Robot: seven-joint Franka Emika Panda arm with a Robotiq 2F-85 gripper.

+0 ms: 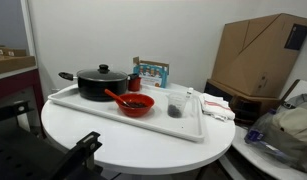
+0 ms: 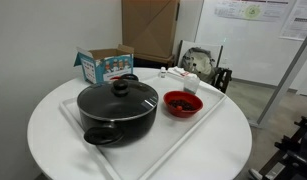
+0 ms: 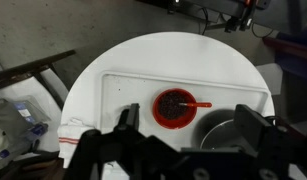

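Note:
A red bowl holding dark bits stands on the white tray, with a red spoon leaning in it. Left of the bowl is a black pot with its lid on. A clear cup with dark contents stands to the bowl's right. In the wrist view, my gripper is open high above the tray, its fingers wide apart. The red bowl shows between them, well below and touching neither. The pot is partly covered by the right finger.
A colourful box stands behind the pot. White cloths lie at the table's right side. The front of the round table is bare. Large cardboard boxes stand beyond the table.

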